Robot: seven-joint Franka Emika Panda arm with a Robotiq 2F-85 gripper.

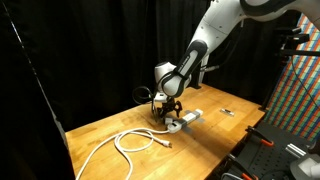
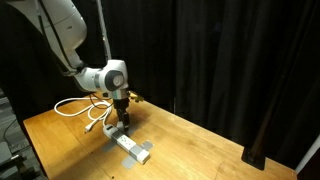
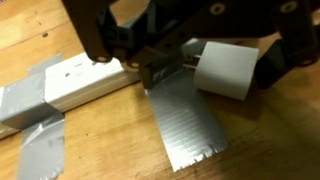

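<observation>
A white power strip [image 1: 186,120] is held down on the wooden table by grey tape [image 3: 185,125]. At its end nearest my hand is a small white block [image 3: 226,70], which looks like a plug or adapter. My gripper [image 1: 168,110] points down over this end, low to the table. In the wrist view the dark fingers [image 3: 286,62] stand open on either side of the block. Whether they touch it, and whether the block sits in a socket, I cannot tell. Exterior view 2 shows the gripper [image 2: 122,118] at the far end of the strip [image 2: 130,148].
A white cable [image 1: 120,143] loops over the table at left, its plug end [image 1: 165,143] lying in front of the strip. Small flat items [image 1: 228,112] lie to the right. Black curtains [image 2: 210,60] hang behind. In exterior view 2 the table's right side [image 2: 220,155] is clear.
</observation>
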